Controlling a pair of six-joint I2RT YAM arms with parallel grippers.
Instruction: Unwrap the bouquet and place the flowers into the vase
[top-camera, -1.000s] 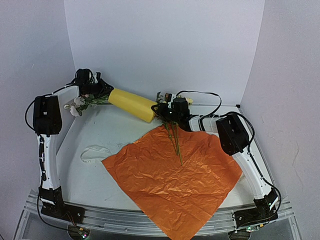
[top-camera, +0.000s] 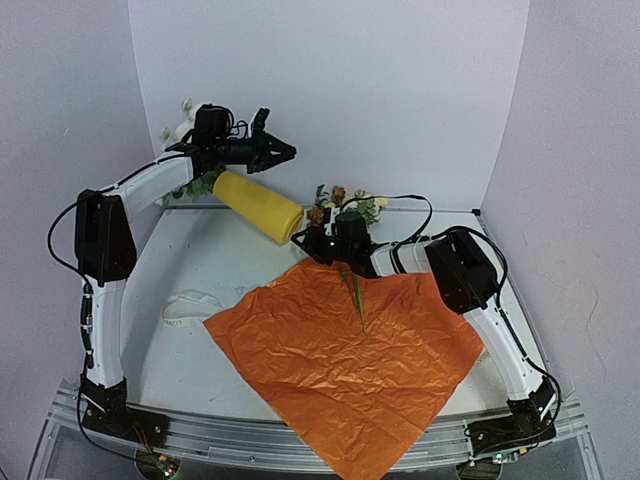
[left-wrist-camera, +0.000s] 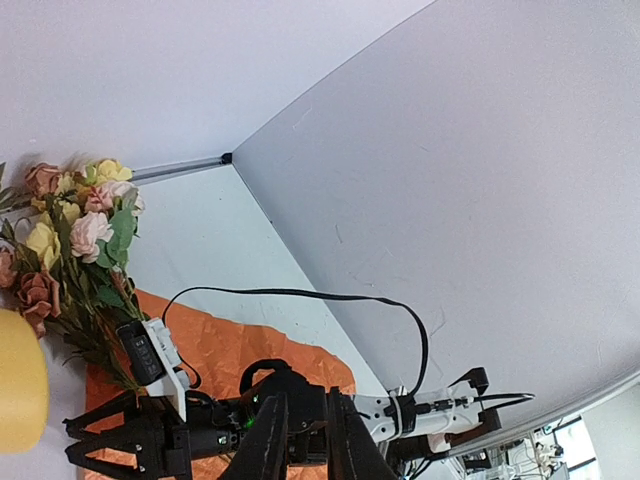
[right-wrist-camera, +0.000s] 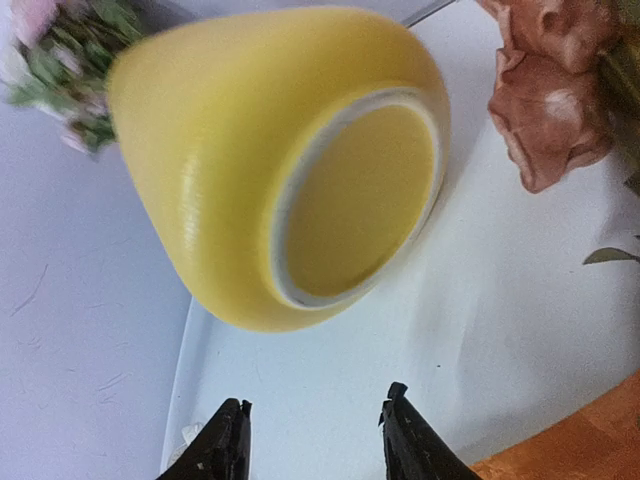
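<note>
The yellow vase (top-camera: 257, 205) leans far over, mouth to the upper left and base toward my right gripper. Flowers (top-camera: 180, 130) show at its mouth, partly behind the left arm. My left gripper (top-camera: 293, 153) is above the vase and apart from it; its fingers (left-wrist-camera: 262, 440) have a narrow gap with nothing held visible. The right gripper has its fingers (right-wrist-camera: 395, 425) apart, bare table between them, just below the vase's base (right-wrist-camera: 360, 200). Another bunch of flowers (left-wrist-camera: 90, 230) lies behind the right gripper, stems (top-camera: 357, 295) over the orange wrap.
Orange wrapping paper (top-camera: 350, 370) covers the middle and front of the table. A whitish band (top-camera: 190, 308) lies at the left. The back wall is close behind the vase. Bare table (top-camera: 215, 250) shows left of the paper.
The vase had the left gripper at its neck about a second ago; now that gripper is apart, farther right. The right arm has barely moved.
</note>
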